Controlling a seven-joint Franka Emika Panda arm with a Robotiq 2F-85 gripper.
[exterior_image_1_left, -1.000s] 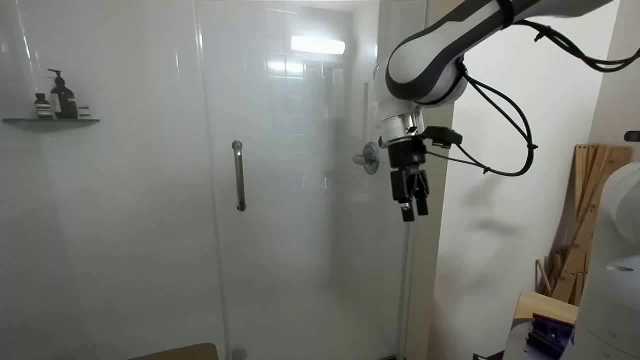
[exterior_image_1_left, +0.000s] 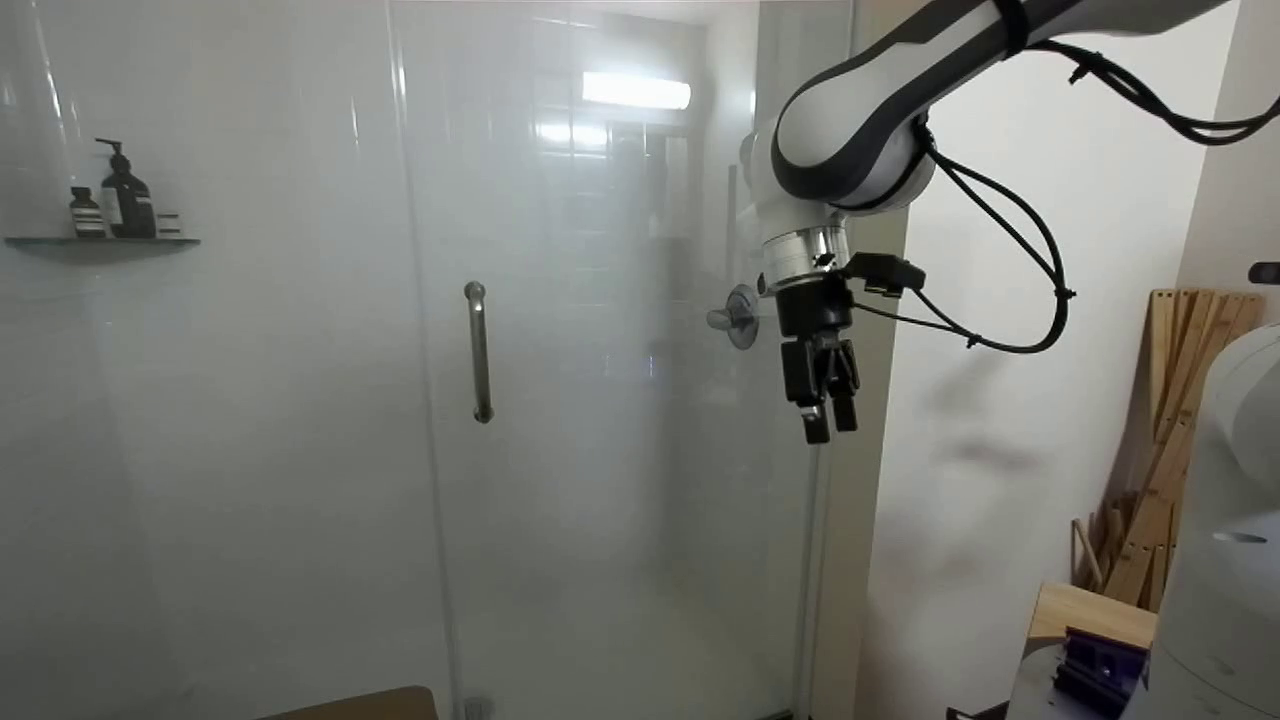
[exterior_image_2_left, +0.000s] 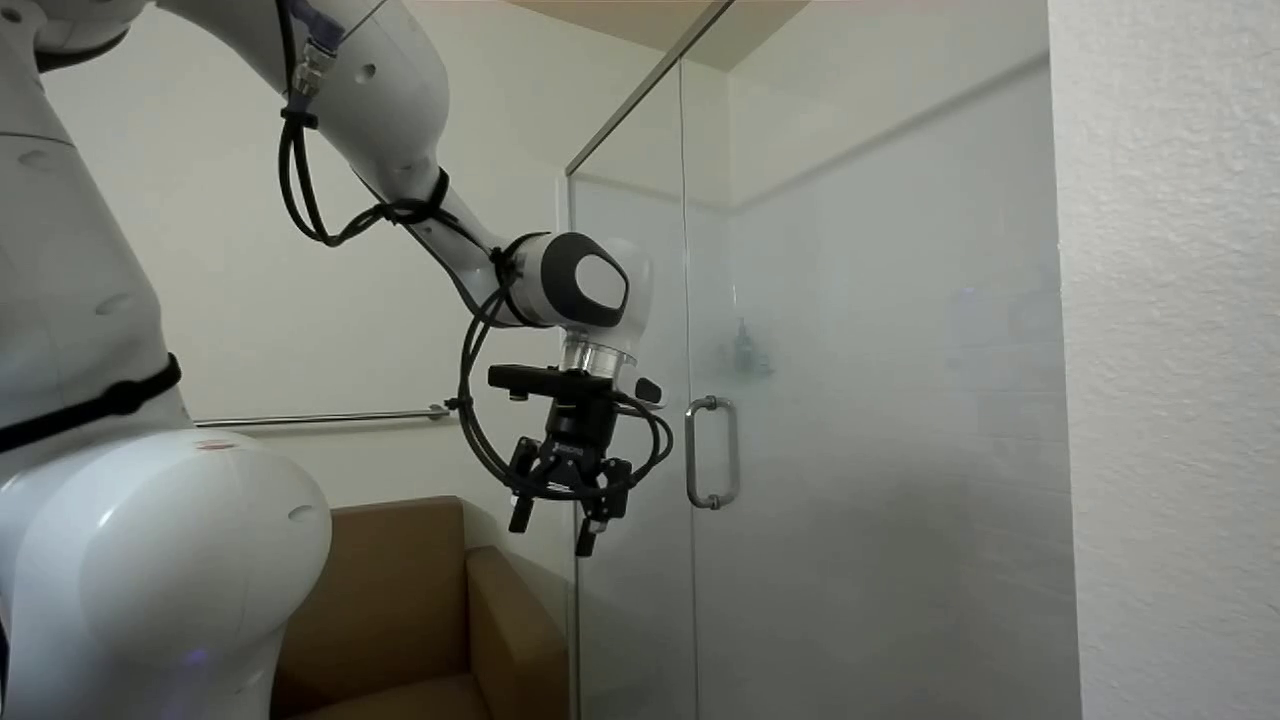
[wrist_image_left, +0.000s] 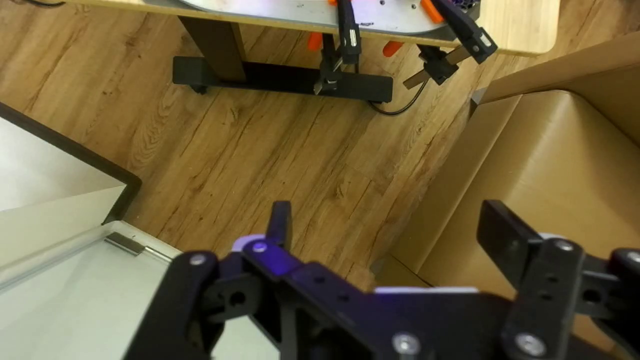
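My gripper (exterior_image_2_left: 552, 528) hangs fingers-down in the air in front of the glass shower enclosure, its fingers wide apart. Nothing sits between the fingers in the wrist view; below them are floor and armchair. In exterior view 2 the shower door's metal handle (exterior_image_2_left: 713, 454) stands a short way right of the gripper, not touching it. From the other side, the same kind of bar handle (exterior_image_1_left: 479, 352) shows on the door, well left of the gripper (exterior_image_1_left: 830, 430). The glass door (exterior_image_2_left: 864, 564) appears closed.
A tan armchair (wrist_image_left: 540, 168) stands below the gripper on one side. The robot's table edge (wrist_image_left: 516, 27) bears clamps. Wood floor (wrist_image_left: 270, 156) lies clear between. A shower valve knob (exterior_image_1_left: 741, 317) is on the wall behind the glass, and bottles (exterior_image_1_left: 126, 194) stand on a corner shelf.
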